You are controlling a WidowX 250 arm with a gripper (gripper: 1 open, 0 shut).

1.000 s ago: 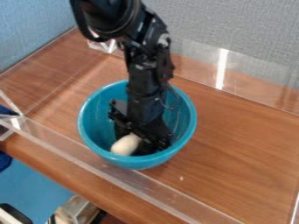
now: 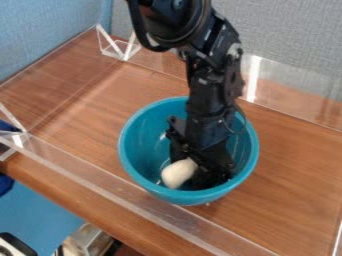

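A teal bowl (image 2: 144, 134) stands on the wooden surface. My black gripper (image 2: 195, 160) reaches down into it from above, its lower end near a pale, rounded object (image 2: 179, 172) at the bowl's front. The fingers are dark and partly hidden, so I cannot tell whether they hold the object or how far they are apart.
Clear plastic walls (image 2: 281, 87) edge the wooden surface (image 2: 287, 190), which is bare right and left of the bowl. A dark blue item (image 2: 7, 130) lies at the left edge. Below the front edge is a light blue floor (image 2: 34, 215).
The arm and bowl have moved right together by a short way, with the pale object shifting along in the bowl.
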